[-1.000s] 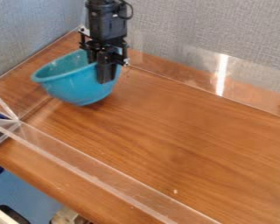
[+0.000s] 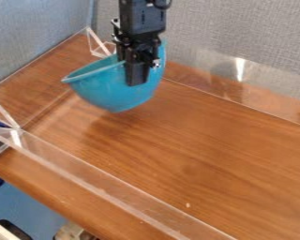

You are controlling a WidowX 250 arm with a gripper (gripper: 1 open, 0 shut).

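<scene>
A blue bowl (image 2: 112, 89) hangs tilted above the wooden surface (image 2: 190, 159) in the upper left of the camera view. The black gripper (image 2: 138, 70) reaches down from the top edge and is shut on the bowl at its upper right side. The fingertips are partly hidden against the bowl.
Clear acrylic walls (image 2: 102, 189) border the wooden surface along the front and back. Grey walls (image 2: 247, 37) stand behind. Dark blue items sit at the left edge, outside the front barrier. The middle and right of the wood are clear.
The gripper and the bowl have moved right.
</scene>
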